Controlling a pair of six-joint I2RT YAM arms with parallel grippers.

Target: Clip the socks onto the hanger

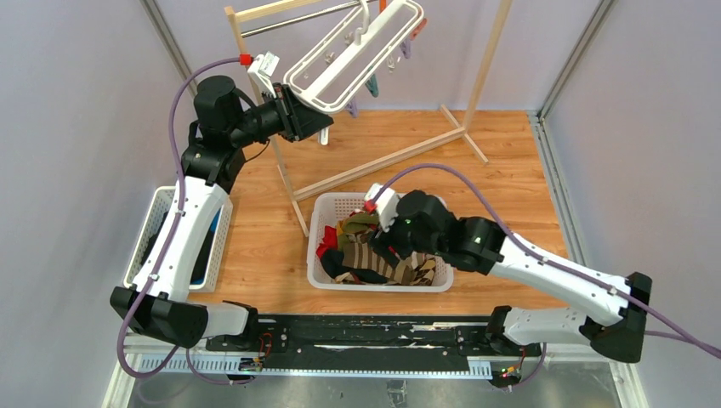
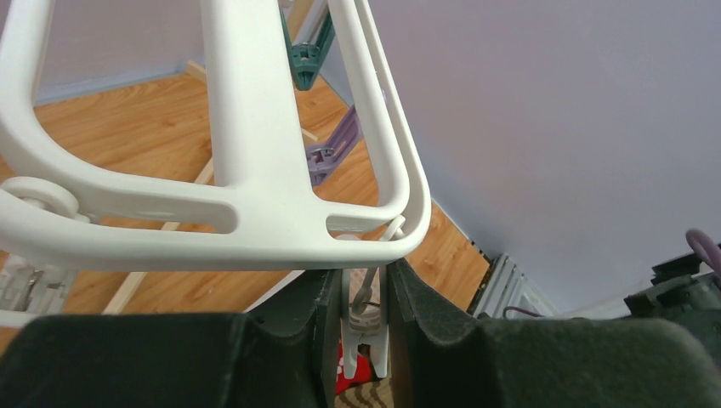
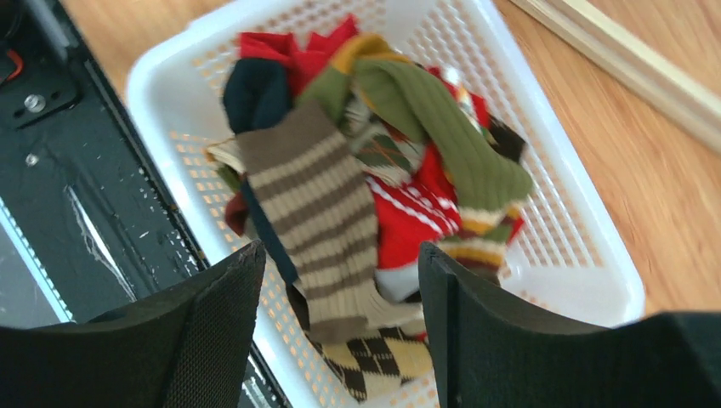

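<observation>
A white plastic hanger (image 1: pixel 357 55) with several coloured clips hangs from the wooden rack. At its near end, my left gripper is shut on a white clip (image 2: pixel 377 353), whose lower end sticks out between the fingers. A purple clip (image 2: pixel 332 149) and a green clip (image 2: pixel 308 53) hang farther along the hanger. My right gripper is open over the white basket (image 3: pixel 544 119), with no sock held between its fingers. Below it lies a brown striped sock (image 3: pixel 315 195), on top of a heap of red, green and dark socks.
The rack's wooden bar (image 1: pixel 383 163) runs behind the basket. Another white basket (image 1: pixel 219 246) with dark contents stands at the left, partly under the left arm. Bare wooden floor (image 1: pixel 502 204) shows right of the sock basket.
</observation>
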